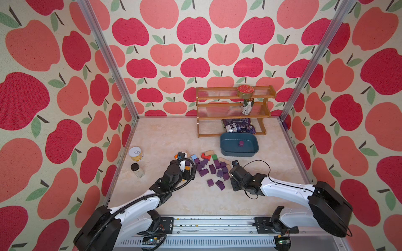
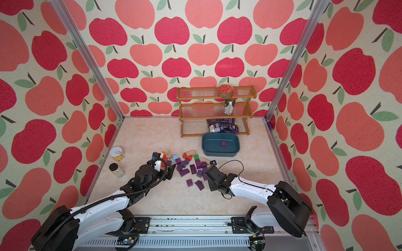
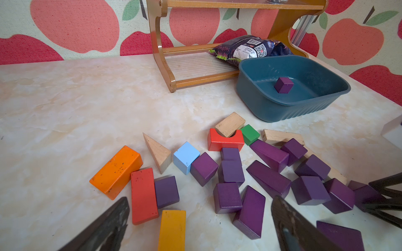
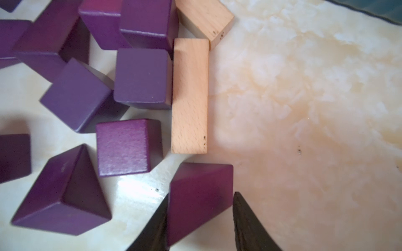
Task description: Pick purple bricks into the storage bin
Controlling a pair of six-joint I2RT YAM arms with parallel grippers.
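Observation:
Purple blocks [image 3: 268, 177] are spread over the table among wooden, red, orange, yellow, green and blue ones. The blue storage bin [image 1: 230, 150] stands behind them, holding one purple cube [image 3: 284, 85]. My right gripper is open, low over a purple wedge block [image 4: 201, 192] at the pile's right side, its fingers on either side of that block's lower part; whether they touch it is unclear. My left gripper is open above the pile's left end, with yellow [image 3: 171, 230] and purple blocks below and ahead of it.
A three-tier wooden shelf [image 1: 199, 125] with bags and a tin stands at the back. A can [image 1: 135, 153] and a jar [image 1: 137, 169] are at the left. The back left of the table is clear.

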